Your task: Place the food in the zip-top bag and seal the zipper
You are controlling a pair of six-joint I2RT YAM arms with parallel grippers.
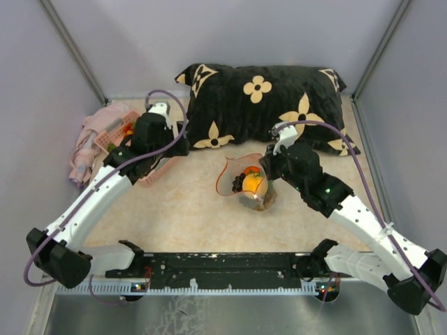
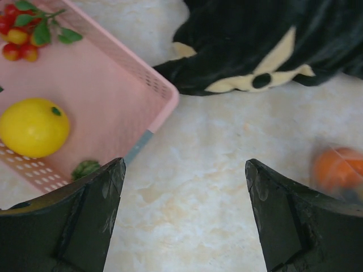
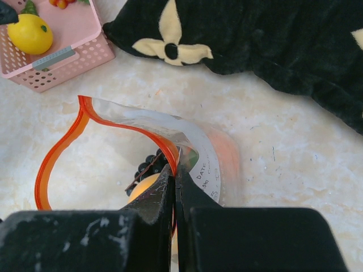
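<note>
The zip top bag stands mid-table with a yellow fruit, dark grapes and an orange-red item inside. My right gripper is shut on its orange zipper rim. My left gripper is open, empty, over bare table just right of the pink basket. In it are a lemon, red and yellow tomatoes and a green item.
A black cushion with cream flowers lies along the back. A pink cloth is at the left. The front of the table is clear.
</note>
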